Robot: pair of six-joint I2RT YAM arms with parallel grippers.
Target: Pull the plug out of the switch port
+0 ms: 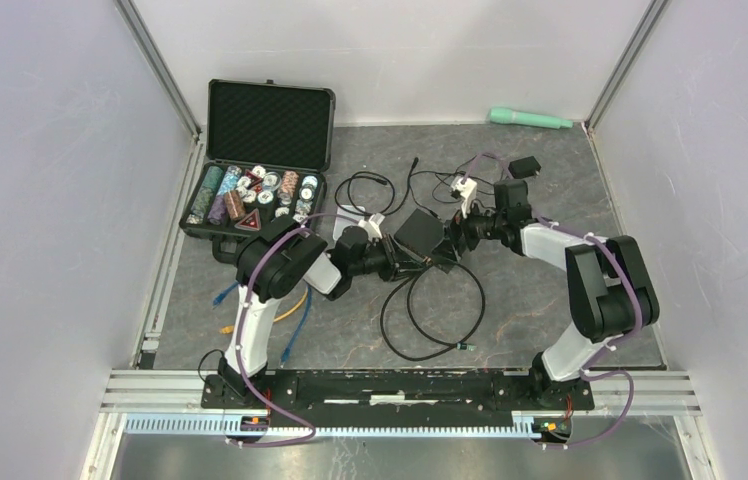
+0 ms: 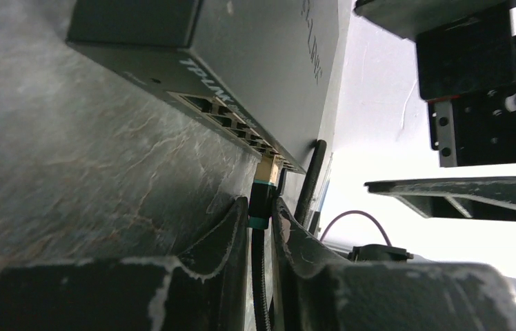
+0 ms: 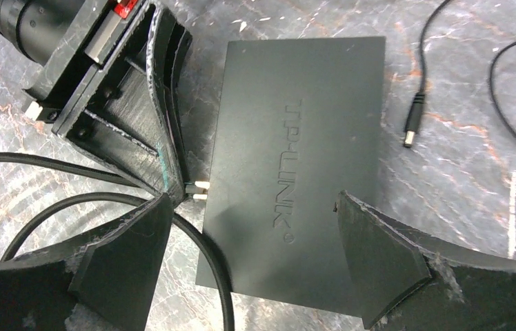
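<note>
The black TP-LINK switch lies flat on the table, ports visible in the left wrist view. My left gripper is shut on a plug (image 2: 266, 176) with a black cable, at the port row; whether it is still seated I cannot tell. My right gripper is part open over the switch, nothing between its fingers; in the top view it (image 1: 455, 240) is at the switch's right side.
An open case of poker chips (image 1: 250, 200) sits back left. Loose cables (image 1: 450, 340) lie in front of and behind the switch. A green cylinder (image 1: 530, 118) lies at the back right.
</note>
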